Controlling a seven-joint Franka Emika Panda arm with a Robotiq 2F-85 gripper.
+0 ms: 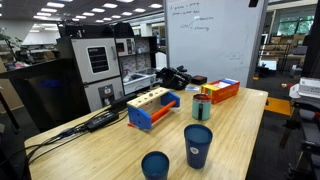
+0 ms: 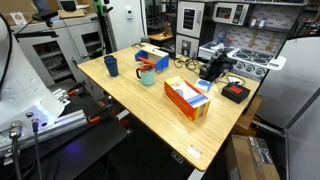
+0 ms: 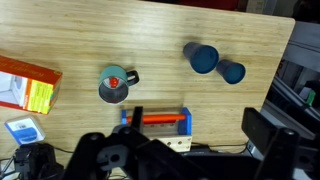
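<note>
Two dark blue cups stand upright near one end of the wooden table, the larger cup point(image 1: 198, 146) beside the smaller cup point(image 1: 155, 165). In the wrist view they lie to the upper right. A green mug point(image 3: 114, 84) has something red inside it. My gripper hangs high above the table, its dark fingers point(image 3: 128, 150) spread wide at the bottom of the wrist view. Nothing is between them.
A blue-and-wood rack with a red bar point(image 1: 152, 108) stands near the mug. Farther along are a red-yellow box point(image 2: 187, 101) and a black device point(image 2: 235, 92). Cables run along the back edge. The near table surface point(image 2: 190, 140) is bare.
</note>
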